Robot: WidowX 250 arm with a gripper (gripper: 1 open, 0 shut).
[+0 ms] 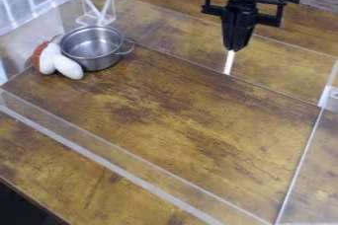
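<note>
My black gripper (235, 39) is high at the upper right of the camera view, pointing down at the wooden table, its fingers close together with nothing visible between them. A thin white strip (228, 62) lies just below it. A steel pot (93, 49) stands at the upper left, with a white and reddish-brown object (61, 62) beside it at its left.
A clear plastic stand (97, 14) stands behind the pot. Clear plastic walls (311, 155) edge the work area. The middle and front of the wooden surface (158, 140) are bare.
</note>
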